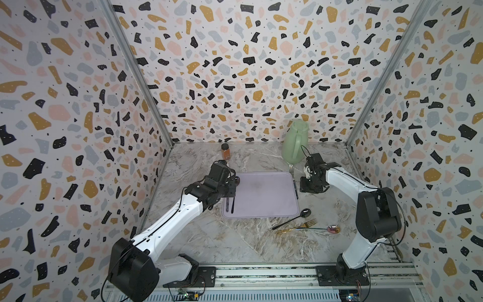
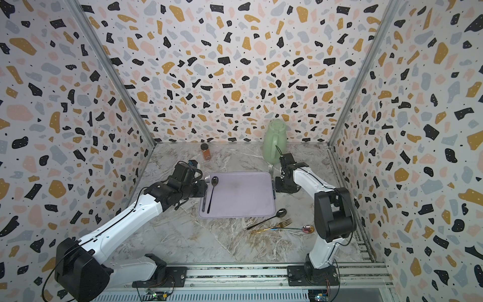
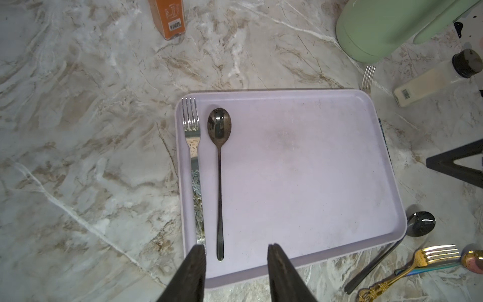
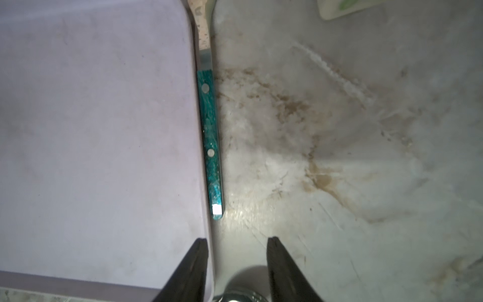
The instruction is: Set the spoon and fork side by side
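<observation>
A silver fork (image 3: 193,144) and a dark spoon (image 3: 219,126) lie parallel at the left side inside the lilac tray (image 3: 312,166). My left gripper is above them, open and empty. Outside the tray's right edge lies a teal-handled fork, its tines showing in the left wrist view. My right gripper hovers open over that edge, near the teal handle's end, with nothing between its fingers.
At the back stand a green jug (image 1: 294,143) and an orange-labelled jar (image 1: 226,152); a pale bottle (image 3: 427,80) is at right. A black spoon (image 3: 372,264), gold fork (image 3: 422,257) and coloured spoon (image 3: 472,260) lie in front. The left side is otherwise clear.
</observation>
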